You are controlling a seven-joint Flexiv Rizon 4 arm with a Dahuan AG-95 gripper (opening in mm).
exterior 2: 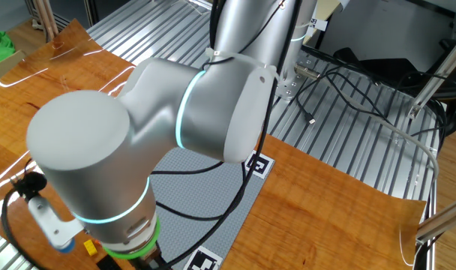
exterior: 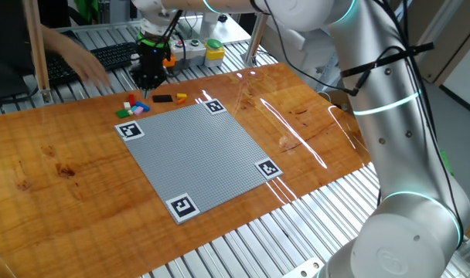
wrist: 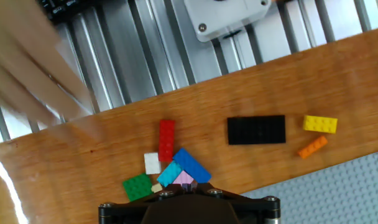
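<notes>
Beyond the grey baseplate (exterior: pixel 196 147), my gripper (exterior: pixel 145 92) hangs over the loose bricks near the table's far edge. Only its dark top (wrist: pixel 189 208) shows at the bottom of the wrist view, so how its fingers stand is unclear. Just ahead of it lies a cluster: a red brick (wrist: pixel 166 140), a white one (wrist: pixel 152 163), a blue one (wrist: pixel 193 165), a light-blue one (wrist: pixel 170 173), a pink one (wrist: pixel 183 178) and a green one (wrist: pixel 137 186). A beige piece (wrist: pixel 156 188) is partly hidden. Apart to the right lie black (wrist: pixel 256 130), yellow (wrist: pixel 320 124) and orange (wrist: pixel 313 147) bricks.
A person's blurred hand (exterior: pixel 82 63) reaches over the far table edge, left of my gripper. A keyboard (exterior: pixel 96 60) and a grey button box (wrist: pixel 227 14) sit beyond the wood. The baseplate carries corner markers and no bricks show on it; wood to its left is clear.
</notes>
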